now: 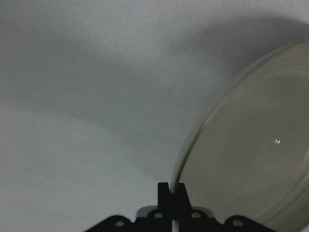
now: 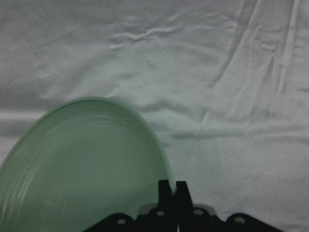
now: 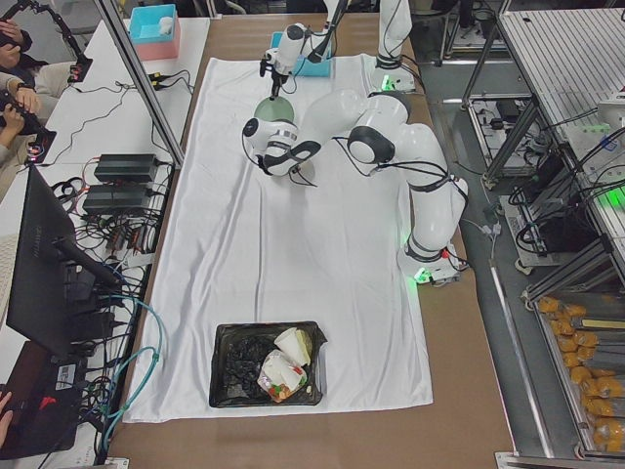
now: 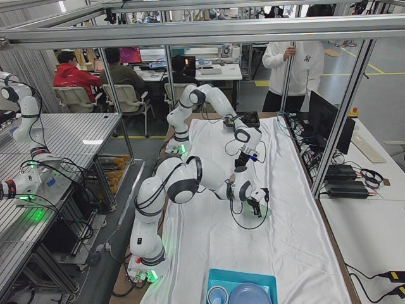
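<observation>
A pale green plate (image 3: 273, 109) lies on the white cloth near the far end in the camera left view, partly behind an arm. In the left wrist view a second, greyish plate (image 1: 251, 145) shows, and my left gripper is shut on its rim. In the right wrist view my right gripper is shut on the rim of the pale green plate (image 2: 82, 154). Both arms reach in toward the plates from the same side of the table.
A blue tray (image 4: 240, 277) with a plate and cup stands at one end of the cloth. A black bin (image 3: 234, 362) with rubbish stands at the other end. The cloth between is otherwise clear.
</observation>
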